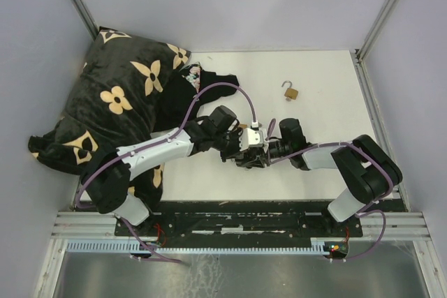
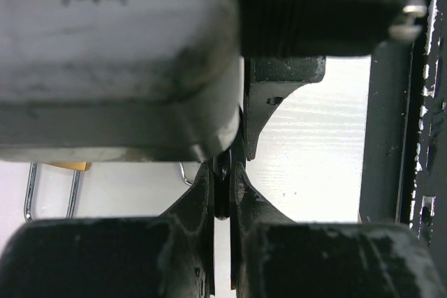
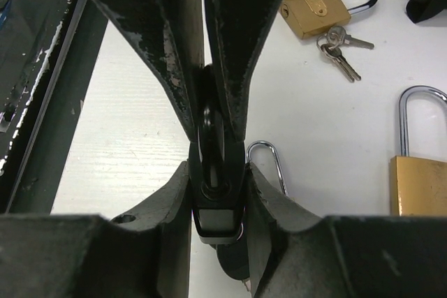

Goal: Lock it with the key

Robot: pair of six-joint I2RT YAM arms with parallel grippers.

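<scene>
In the left wrist view my left gripper is shut on a narrow black piece [image 2: 222, 204], which looks like a key's head. The right wrist view shows that black piece [image 3: 211, 148] from the other side, with a silvery end [image 3: 215, 221]. My right gripper has one finger on each side of it; whether they press on it cannot be told. Just beyond is a thin shackle [image 3: 272, 162], with a dark key-like head [image 3: 234, 259] partly hidden below. From above, both grippers meet and hide the work.
A brass padlock [image 3: 314, 6] with loose keys [image 3: 342, 54] and another brass padlock [image 3: 419, 186] lie close by. One more padlock [image 1: 291, 93] sits at the back right. Black cloth [image 1: 185, 95] lies at the left; the right part of the white table [image 1: 328, 78] is otherwise clear.
</scene>
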